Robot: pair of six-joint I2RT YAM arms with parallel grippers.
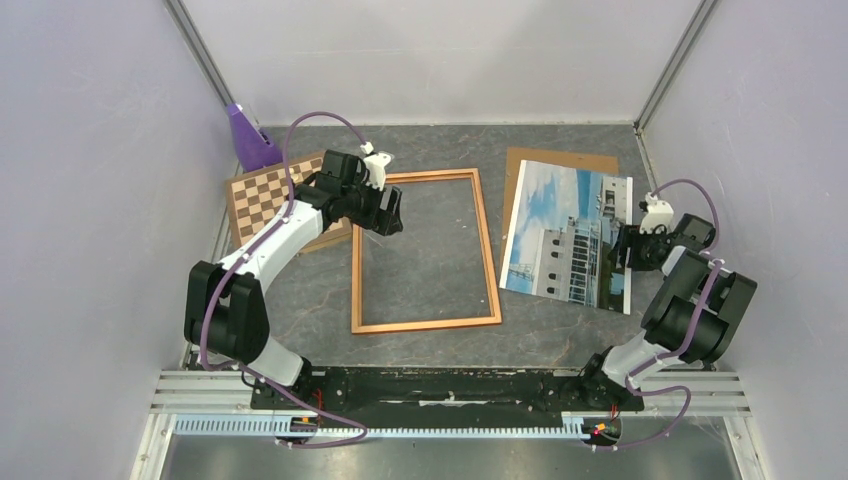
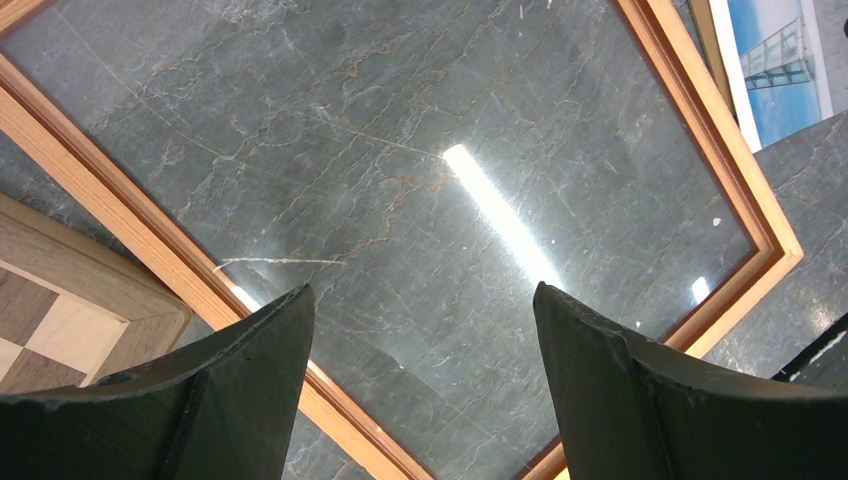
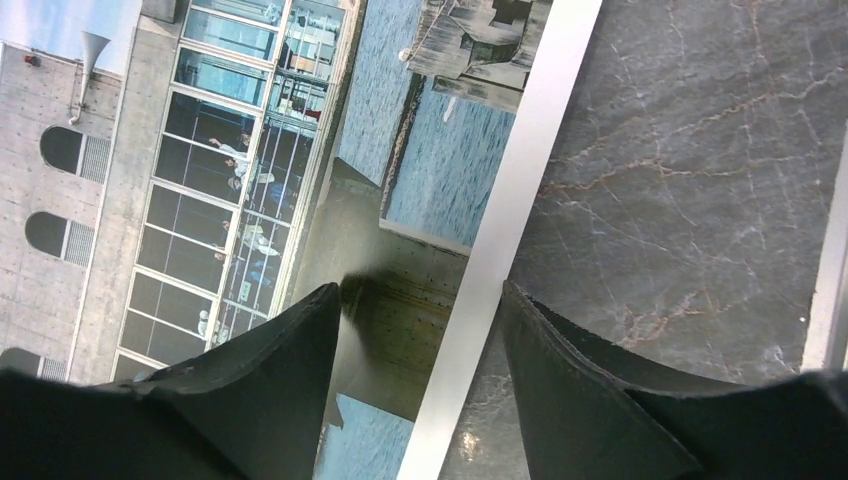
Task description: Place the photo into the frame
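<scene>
The photo (image 1: 560, 235) lies on a brown board (image 1: 530, 156) at the right, showing a pale building against sky. My right gripper (image 1: 626, 245) is down at the photo's right edge, part open, one finger over the picture and the other at the white border (image 3: 545, 110). The empty wooden frame (image 1: 488, 260) lies in the middle on the grey table. Above its upper-left area my left gripper (image 1: 390, 212) stands open, the table showing between its fingers in the left wrist view.
A wooden chessboard (image 1: 258, 200) and a purple object (image 1: 250, 135) sit at the back left. Bare table (image 1: 420, 350) shows in front of the frame. White walls enclose the sides and back.
</scene>
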